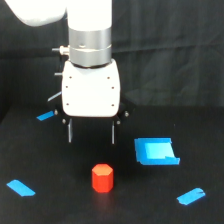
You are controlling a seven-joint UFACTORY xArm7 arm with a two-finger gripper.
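Observation:
A red hexagonal block (102, 178) rests on the dark table toward the front, a little left of the middle. Above and behind it in the picture is my gripper (92, 131), its two thin dark fingers spread wide apart. Nothing shows between them. The gripper's white body (90, 90) hangs from the arm at the top of the view. The block appears apart from the fingers, though their exact height over the table is hard to judge.
A blue-taped square (142, 152) with a pale inside lies right of the block. Blue tape strips mark the front left (20, 187), front right (190, 196) and back left (46, 115). Bare table surrounds the block; a dark curtain (170, 60) hangs behind.

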